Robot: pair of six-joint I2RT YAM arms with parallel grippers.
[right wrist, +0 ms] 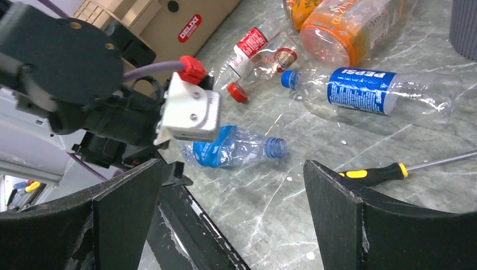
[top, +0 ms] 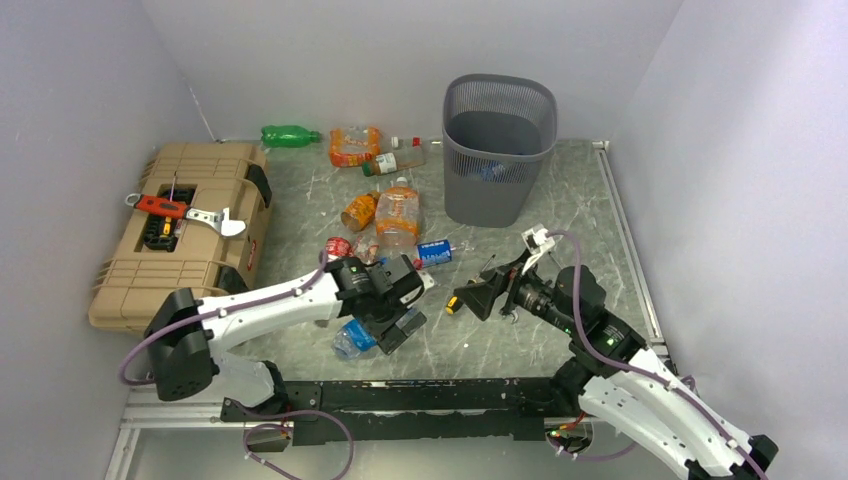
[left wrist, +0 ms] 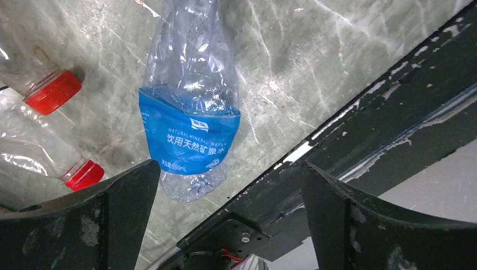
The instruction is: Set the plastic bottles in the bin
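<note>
My left gripper [top: 395, 325] is open above a crushed bottle with a blue label [left wrist: 188, 135], which lies centred between the fingers in the left wrist view. Two clear bottles with red caps [left wrist: 42, 132] lie to its left. My right gripper [top: 485, 295] hangs open over the table above a yellow screwdriver [right wrist: 377, 174]. A Pepsi bottle [right wrist: 365, 90], orange bottles [top: 398, 210], a green bottle [top: 288, 135] and several others lie across the middle and back. The grey mesh bin [top: 480, 200] stands at the back right.
A tan tool case [top: 130, 280] with a red wrench [top: 165, 205] on top fills the left side. The black front rail [top: 460, 395] edges the table [top: 590, 230]. Some bare table shows right of the bin. Walls close in on the sides and back.
</note>
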